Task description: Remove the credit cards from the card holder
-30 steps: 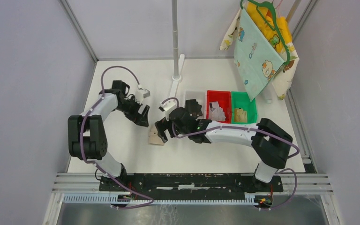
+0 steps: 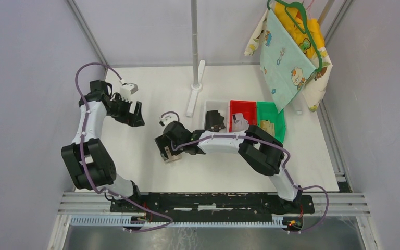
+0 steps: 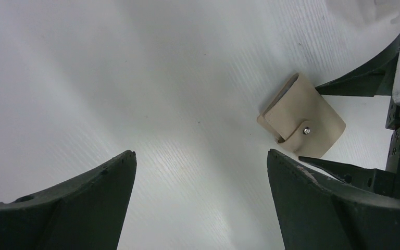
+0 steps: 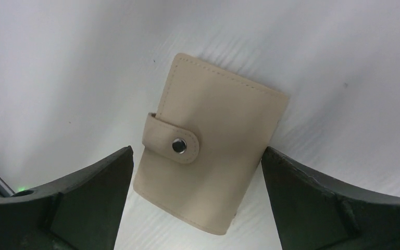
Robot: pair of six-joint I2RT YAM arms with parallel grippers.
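The beige card holder [image 4: 219, 125], with a snap tab, lies flat on the white table, partly hidden under my right gripper [image 2: 165, 146] in the top view. That gripper is open around it, one fingertip at the holder's edge in the right wrist view. No cards show. My left gripper [image 2: 134, 114] stands open and empty at the back left; its wrist view shows the holder [image 3: 312, 120] between the right gripper's fingers.
A white tray [image 2: 209, 109] with dark items, a red tray [image 2: 242, 104] and a green tray [image 2: 277, 120] stand at back right, near a white stand [image 2: 195, 85] and hanging cloths [image 2: 286, 57]. The left of the table is clear.
My right gripper has moved left over the card holder. My left gripper has drawn back up and to the left, away from it.
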